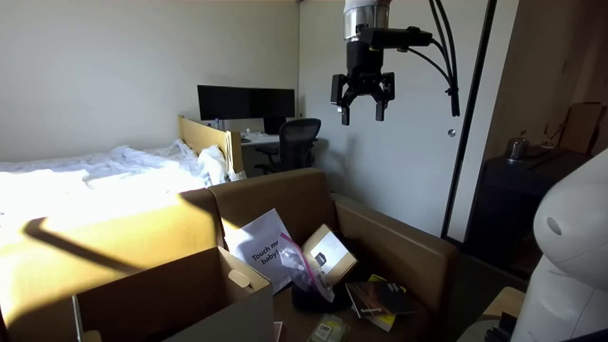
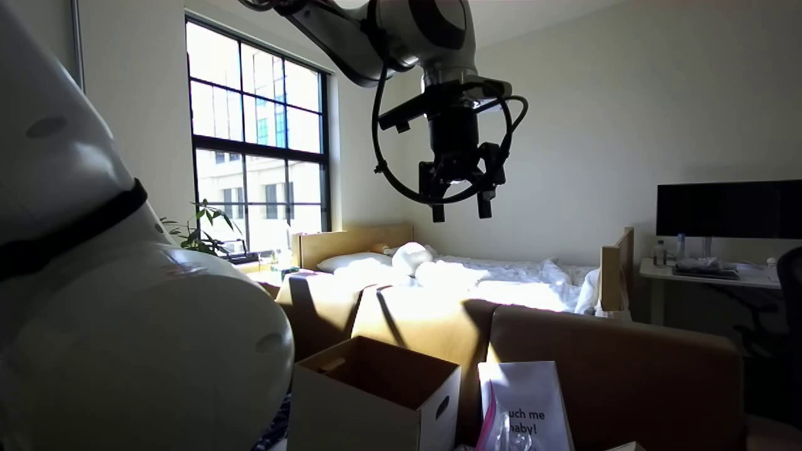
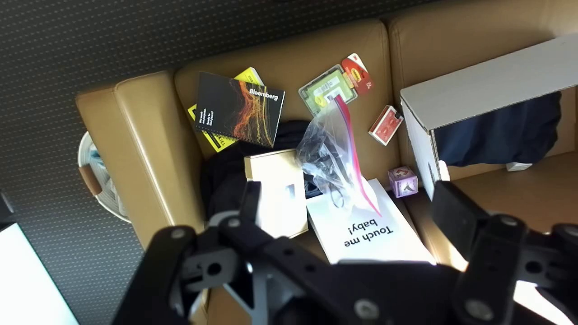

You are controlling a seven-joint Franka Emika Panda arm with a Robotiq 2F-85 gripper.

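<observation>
My gripper (image 1: 363,117) hangs open high above the sofa, nothing between its fingers. Below it in the wrist view lie a clear zip bag (image 3: 328,146) with a pink seal, a white "Touch me baby!" sheet (image 3: 360,238) and a small cardboard box (image 3: 282,189). A black Bloomberg notebook (image 3: 238,108) rests on a yellow book (image 3: 219,141). Near the zip bag are a green clear-fronted pack (image 3: 328,89), a red card pack (image 3: 386,125) and a purple cube (image 3: 403,181). The large open box (image 1: 245,310) stands on the sofa; dark cloth (image 3: 498,130) shows inside it.
The brown sofa (image 1: 393,228) has a raised armrest and back around the objects. A white basket (image 3: 103,178) stands on the floor beyond the armrest. Behind the sofa are a bed (image 2: 519,282) and a desk chair (image 1: 299,139). Air around the gripper is clear.
</observation>
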